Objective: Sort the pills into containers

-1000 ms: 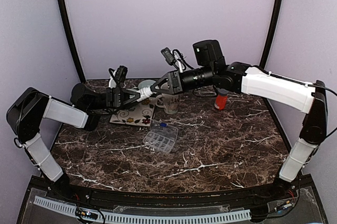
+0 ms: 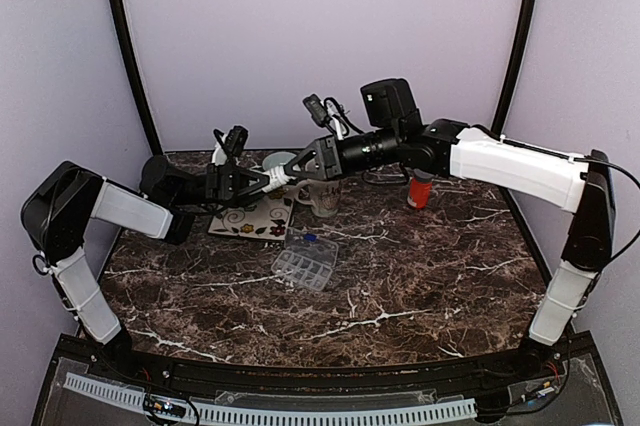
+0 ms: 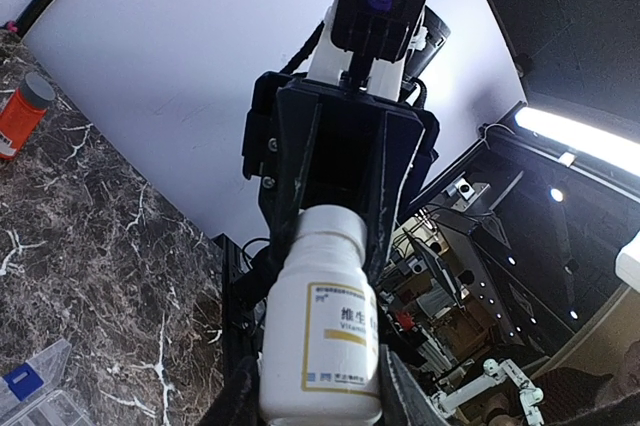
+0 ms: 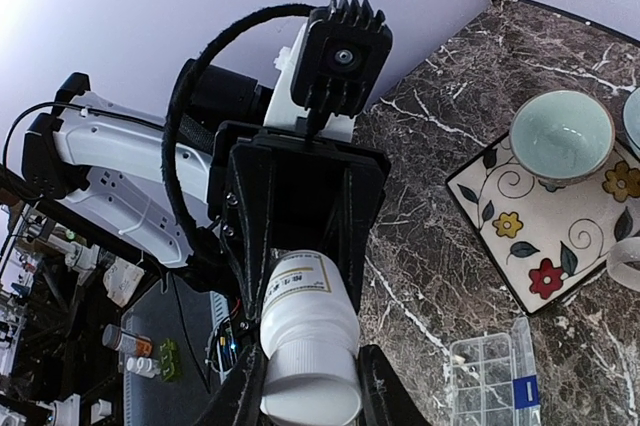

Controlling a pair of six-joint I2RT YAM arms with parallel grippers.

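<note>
A white pill bottle (image 2: 277, 179) with a gold-edged label is held in the air between my two grippers. My left gripper (image 2: 264, 184) is shut on the bottle's body; its fingers (image 3: 402, 396) flank the lower part in the left wrist view. From the other side, my right gripper (image 2: 291, 170) is shut on the white cap (image 4: 312, 383). The cap sits on the bottle, and whether it is loose cannot be seen. Below lies a clear compartment pill box (image 2: 304, 268), its lid open. An orange bottle with a grey cap (image 3: 22, 114) stands to the right on the table.
Behind the left arm lie a flowered square plate (image 4: 520, 246) and a pale green bowl (image 4: 563, 134). A mug (image 2: 322, 198) stands beneath the right gripper. The marble table's front and right areas (image 2: 430, 286) are otherwise clear.
Both grippers stay at nearly the same spot with the bottle between them. The left arm's elbow has shifted slightly right, and the right arm's elbow slightly left.
</note>
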